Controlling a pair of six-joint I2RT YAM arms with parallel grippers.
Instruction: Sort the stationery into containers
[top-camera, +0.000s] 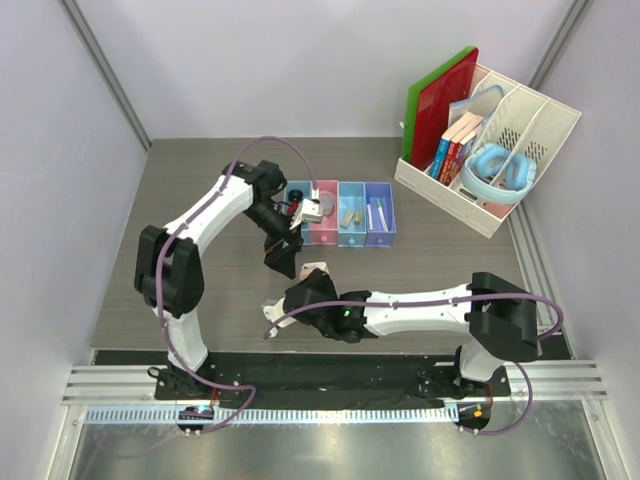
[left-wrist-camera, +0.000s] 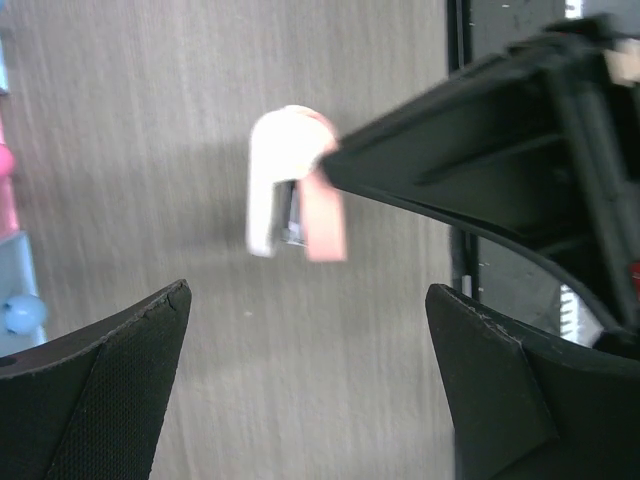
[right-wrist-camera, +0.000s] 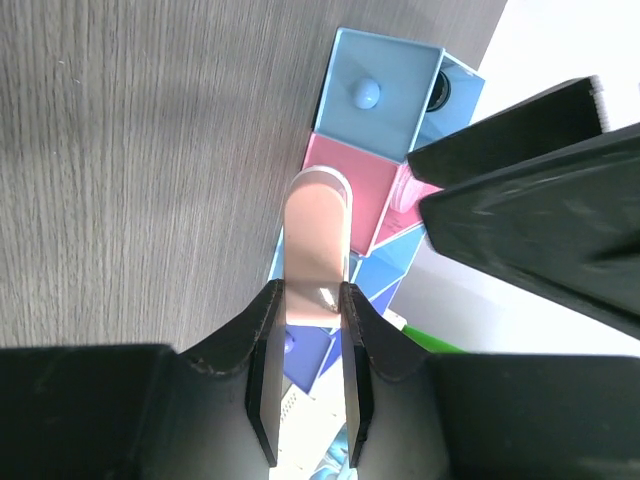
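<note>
A pale pink item, apparently a small stapler, is held upright by my right gripper, which is shut on it; it also shows in the left wrist view (left-wrist-camera: 325, 215) and in the top view (top-camera: 313, 270). My left gripper is open, apart from the pink item, with nothing between its fingers. A row of coloured boxes stands behind: blue, pink (right-wrist-camera: 350, 170), light blue (top-camera: 351, 230) and darker blue (top-camera: 384, 236), with small stationery inside several.
A white organiser (top-camera: 445, 200) with books, blue headphones (top-camera: 515, 172) and red and green boards (top-camera: 440, 95) stands at the back right. The table's left side (top-camera: 150, 280) is clear beside my left arm.
</note>
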